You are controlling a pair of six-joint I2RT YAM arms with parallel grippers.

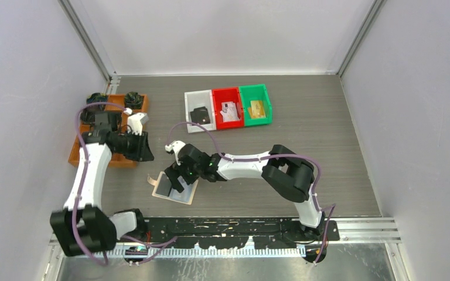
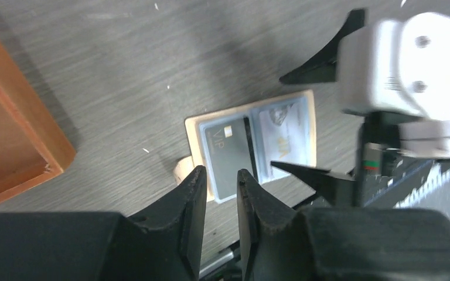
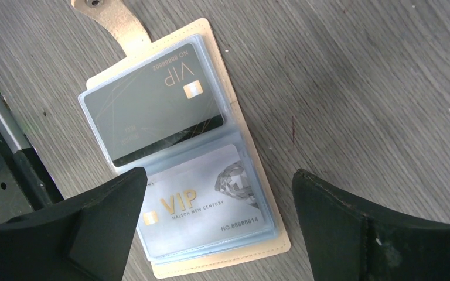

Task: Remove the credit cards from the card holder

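Note:
The tan card holder (image 3: 258, 152) lies flat on the table, carrying a dark grey VIP card (image 3: 146, 105) in its upper sleeve and a silver VIP card (image 3: 199, 199) in its lower one. My right gripper is open directly over the holder, its fingers either side of the lower card, holding nothing. My left gripper (image 1: 142, 153) is up to the left of the holder; in the left wrist view its two fingers stand partly apart with nothing seen between them.
An orange divided box (image 2: 32, 134) stands at the left, beside the left gripper. White (image 1: 189, 124), red (image 1: 222, 92) and green (image 1: 258, 89) bins sit at the back. The table's right side is mostly clear.

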